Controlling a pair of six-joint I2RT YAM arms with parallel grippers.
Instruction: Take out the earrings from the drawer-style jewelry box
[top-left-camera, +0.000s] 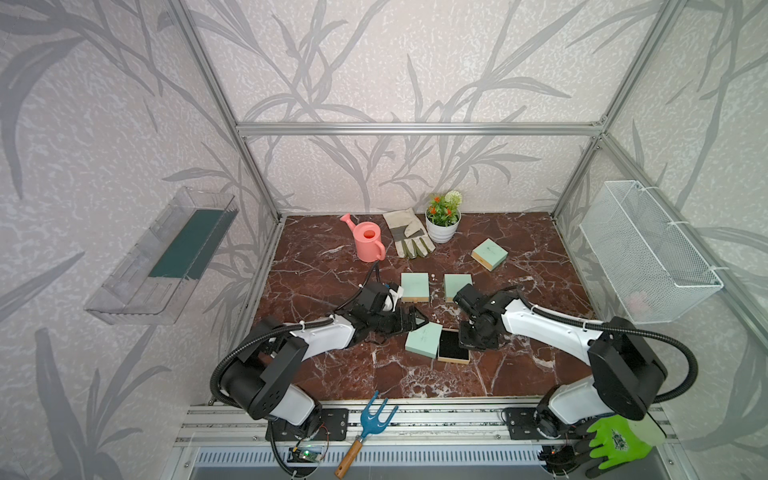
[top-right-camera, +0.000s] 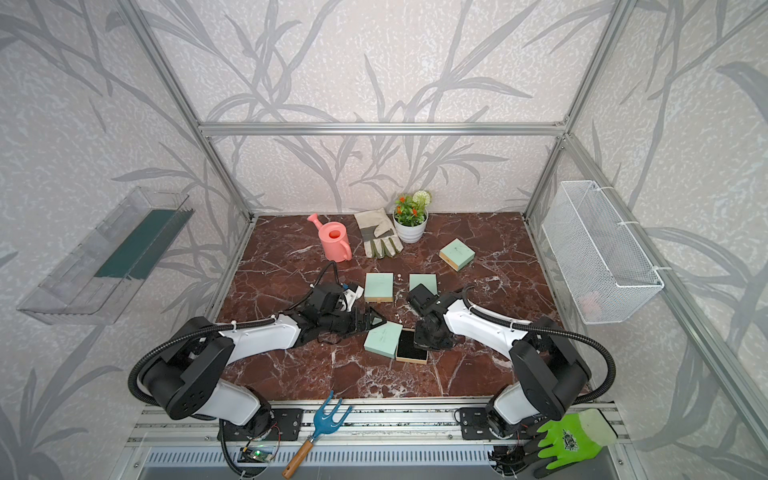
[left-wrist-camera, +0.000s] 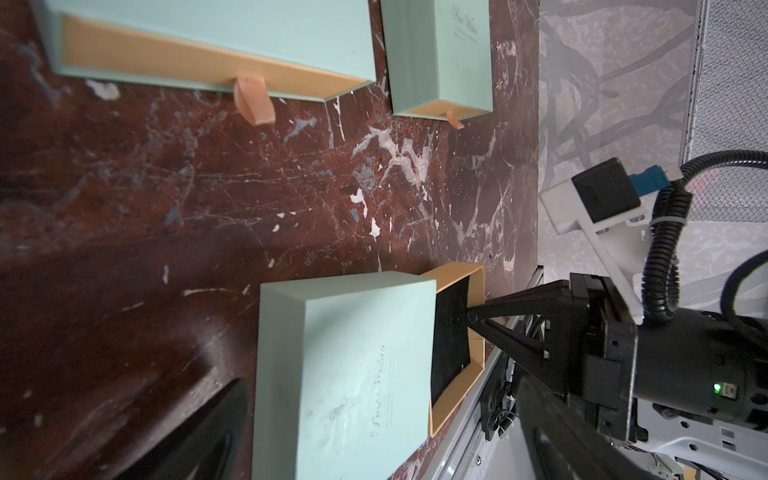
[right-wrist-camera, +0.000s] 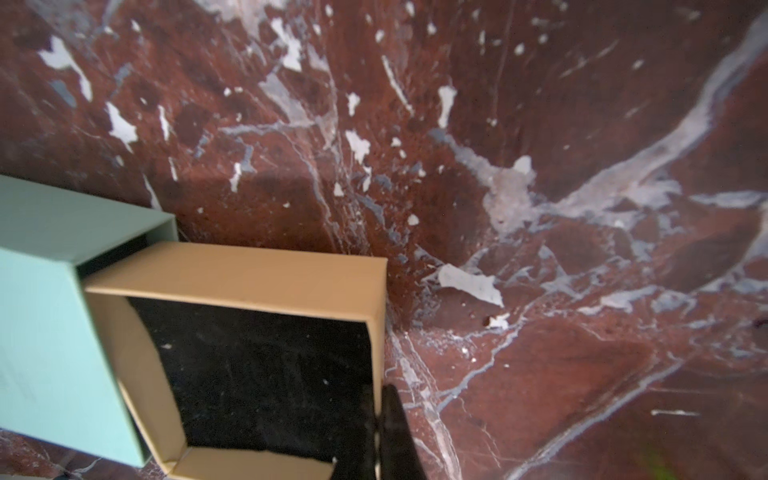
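A mint-green jewelry box (left-wrist-camera: 364, 376) lies on the table at front centre, its tan drawer (right-wrist-camera: 240, 276) slid almost all the way out to the right. Inside the drawer is a black liner (right-wrist-camera: 264, 372), and no earrings show on the visible part. My right gripper is shut on the drawer's thin right wall, one finger (right-wrist-camera: 400, 440) outside it and the other inside. My left gripper (top-left-camera: 419, 318) stands open by the box's upper left side, holding nothing. Two tiny pale pieces (top-left-camera: 433, 277) lie between two other boxes; they are too small to identify.
Closed mint boxes stand behind at left (top-left-camera: 414, 285), centre (top-left-camera: 458, 285) and far right (top-left-camera: 489, 253). Farther back are a pink watering can (top-left-camera: 368, 241), a pair of gloves (top-left-camera: 408, 233) and a potted plant (top-left-camera: 442, 229). The table's front left is clear.
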